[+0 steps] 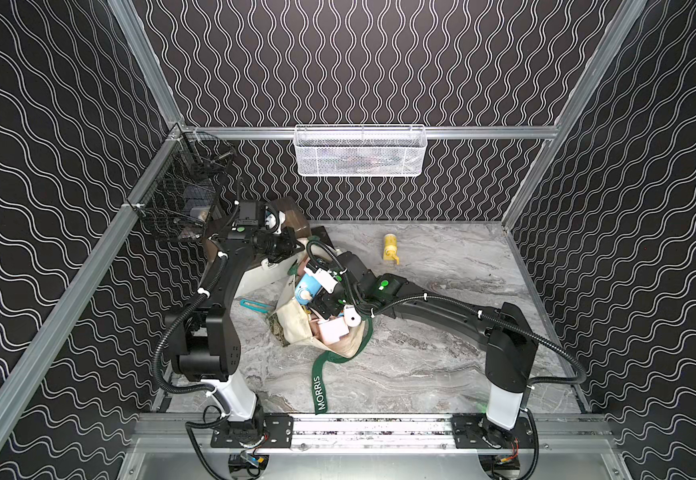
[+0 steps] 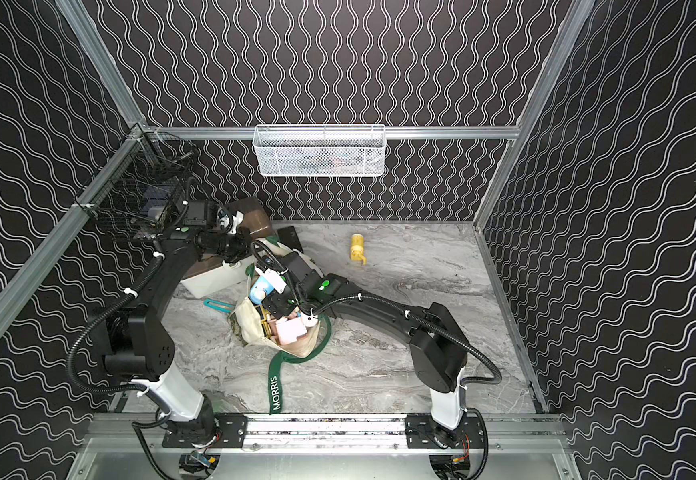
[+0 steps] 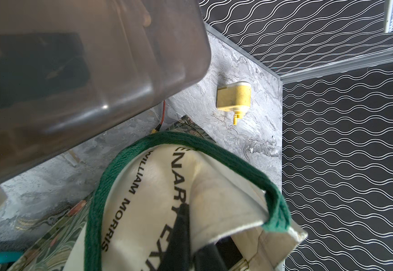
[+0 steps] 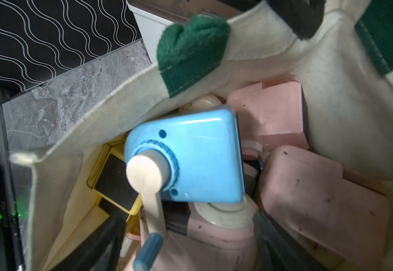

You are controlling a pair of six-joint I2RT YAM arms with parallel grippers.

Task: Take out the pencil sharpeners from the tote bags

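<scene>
A cream tote bag [image 1: 290, 320] with green trim lies open left of the table's middle. Inside it, a light-blue pencil sharpener [image 4: 201, 153] with a white crank rests on top of pink items [image 4: 323, 194]. My right gripper is open at the bag's mouth, its blurred fingers [image 4: 280, 241] on either side of the sharpener's lower end, not closed on it. At the bag's far-left rim my left gripper [image 1: 285, 248] is shut, with bag cloth gathered at its fingers [image 3: 182, 239]. A yellow sharpener [image 1: 390, 248] sits on the table outside the bag.
A brown-lidded box [image 3: 115, 81] stands behind and left of the bag. A teal object [image 1: 254, 305] lies beside the bag, and a white mesh basket [image 1: 360, 152] hangs on the back wall. Table space on the right is clear.
</scene>
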